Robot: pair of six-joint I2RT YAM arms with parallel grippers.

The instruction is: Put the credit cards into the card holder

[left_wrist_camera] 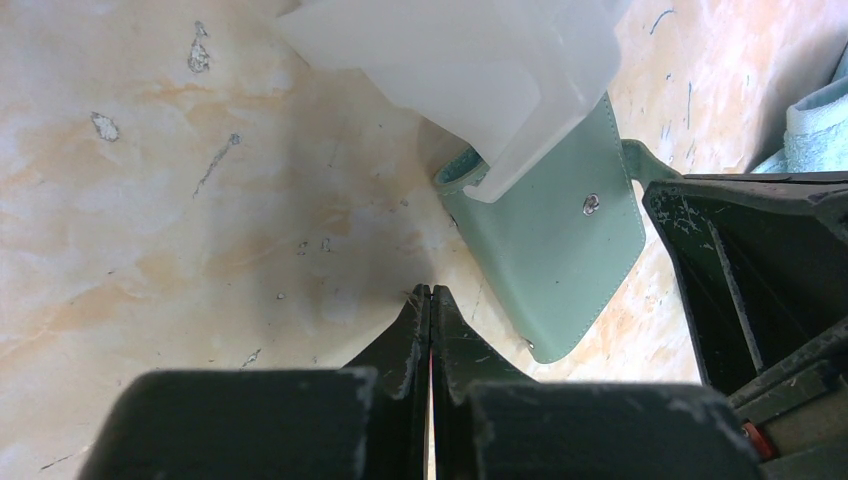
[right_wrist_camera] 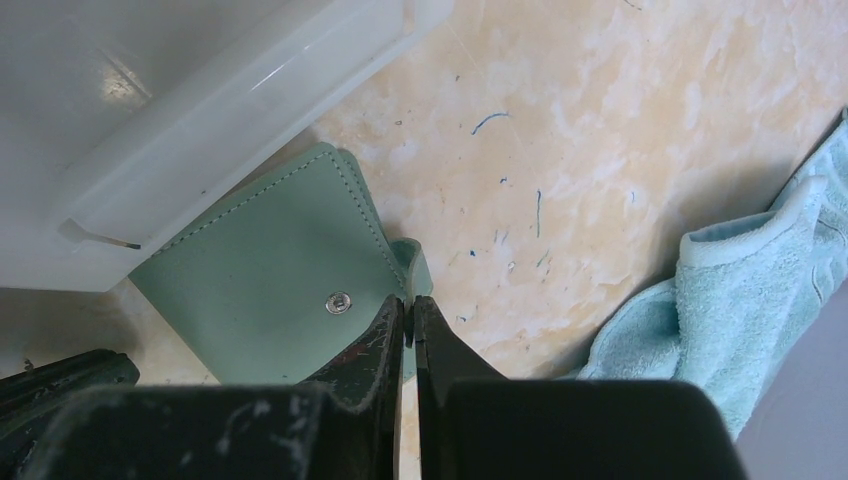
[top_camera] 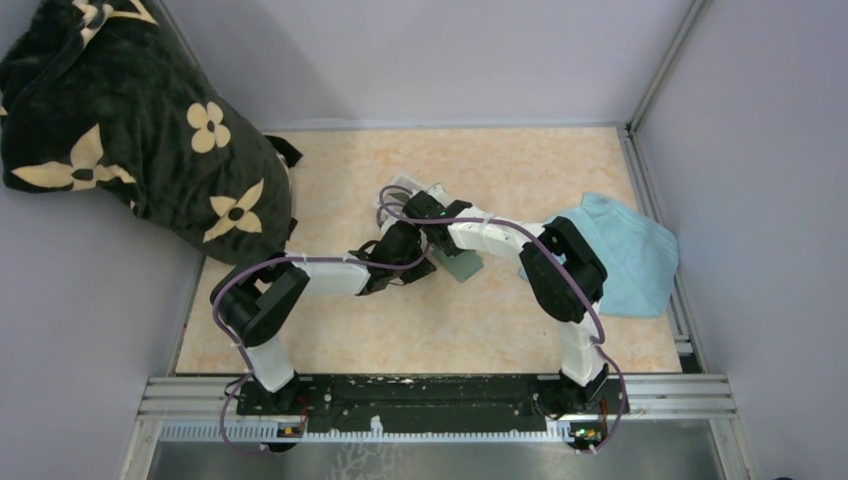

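The sage-green card holder (top_camera: 462,265) (left_wrist_camera: 550,270) (right_wrist_camera: 255,265) lies on the table under the middle of both arms, partly beneath a translucent plastic tray (left_wrist_camera: 460,60) (right_wrist_camera: 150,90). My left gripper is shut, its tips beside the holder over bare table, nothing seen between them. My right gripper is shut at the holder's edge by a small upright flap (right_wrist_camera: 415,262); whether that flap is between the tips is hard to tell. I cannot make out any credit card.
A light-blue towel (top_camera: 625,260) (right_wrist_camera: 740,310) lies to the right. A large dark patterned cushion (top_camera: 140,130) fills the back left. The front and back of the table are mostly clear.
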